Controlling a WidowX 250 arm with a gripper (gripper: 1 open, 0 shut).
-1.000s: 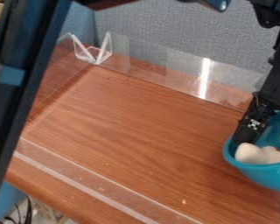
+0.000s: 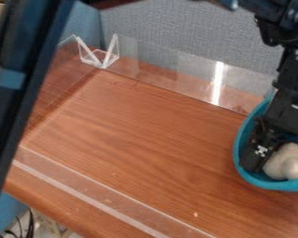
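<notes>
A teal bowl [image 2: 274,182] sits at the right edge of the wooden table, partly out of frame. In it lies a pale, rounded beige object [image 2: 283,165]. My black gripper [image 2: 264,149] reaches down from the upper right into the bowl, beside and just left of the pale object. Its fingertips are dark against the bowl, and whether they are open or closed on anything is unclear.
The bare wooden tabletop [image 2: 133,153] is clear to the left of the bowl. A clear plastic barrier [image 2: 177,70] runs along the back, with a white bracket [image 2: 100,56] at its left. A dark frame [image 2: 15,93] crosses the left foreground.
My gripper has shifted lower into the bowl since about a second ago. The bowl and the pale object have moved a little, with more of the pale object now showing.
</notes>
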